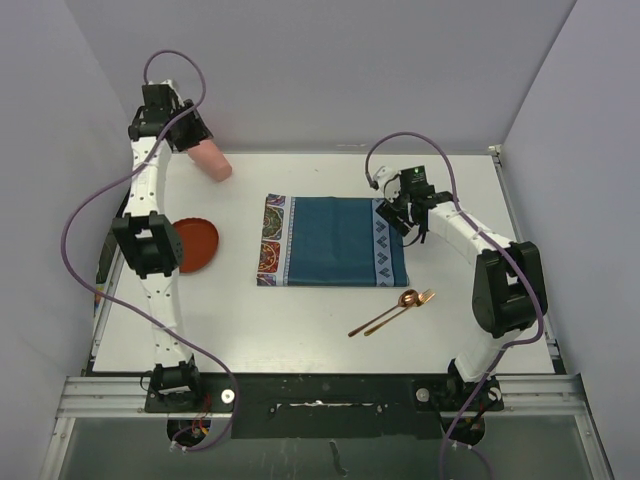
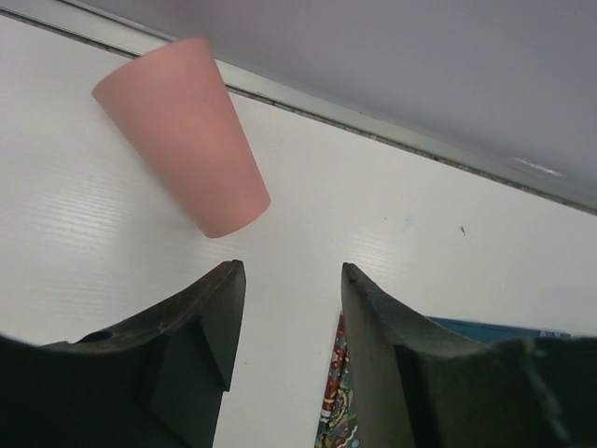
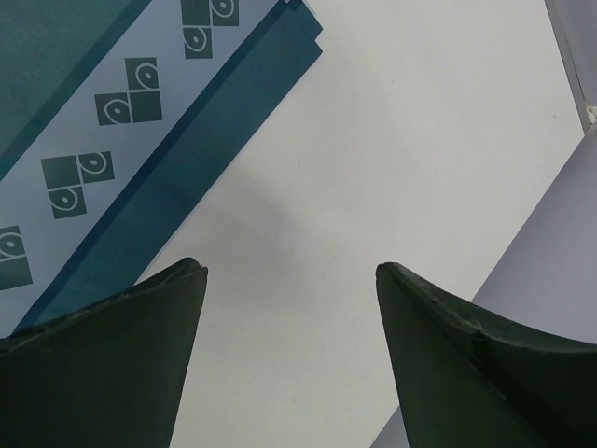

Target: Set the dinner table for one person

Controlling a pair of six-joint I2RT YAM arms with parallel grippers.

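Observation:
A pink cup (image 1: 212, 160) (image 2: 187, 135) lies on its side at the back left of the table, just beyond my left gripper, whose fingers are apart with nothing between them. A red plate (image 1: 199, 245) lies at the left. A teal placemat (image 1: 331, 242) with patterned bands covers the middle. Copper spoon (image 1: 407, 298) and fork (image 1: 424, 298) lie front right. My right gripper hangs open over the placemat's right edge, empty.
White table surface (image 1: 250, 330) is clear at the front middle, behind the placemat and at the back right. Grey walls (image 1: 320, 80) border the back and both sides.

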